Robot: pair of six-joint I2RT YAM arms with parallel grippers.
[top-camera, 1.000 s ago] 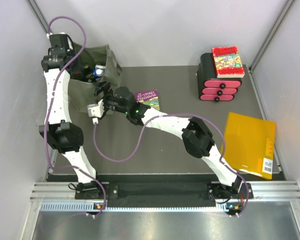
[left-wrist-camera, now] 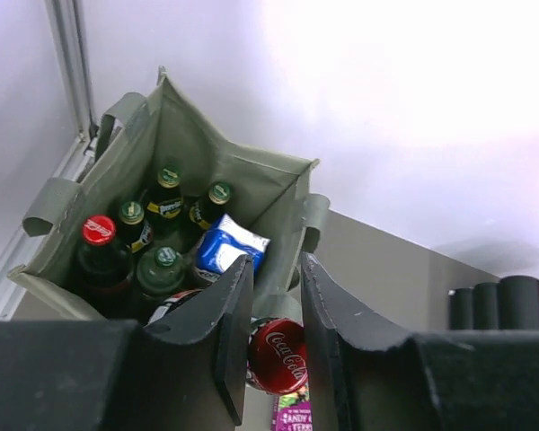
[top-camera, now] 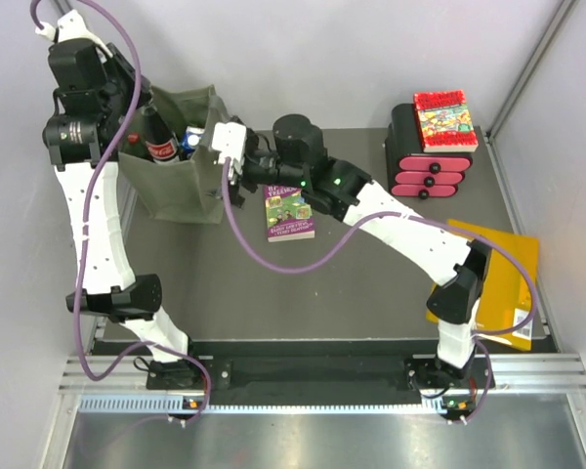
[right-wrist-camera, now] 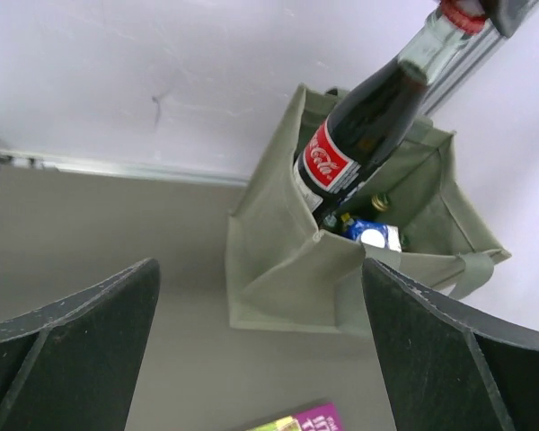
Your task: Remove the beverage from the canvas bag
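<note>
My left gripper is shut on a Coca-Cola bottle by its red-capped neck, holding it tilted in the canvas bag's upper part, its base still at the rim in the right wrist view. Other bottles and a blue-and-white package sit inside the bag. My right gripper stands open to the right of the bag, nothing between its fingers.
A purple book lies mid-table. A black-and-pink drawer box with a red-edged book on it stands back right; a yellow envelope lies at the right. The front middle is clear.
My left gripper has risen and moved leftward, bringing the bottle up into view. My right arm has swung up and rightward, away from the bag's front.
</note>
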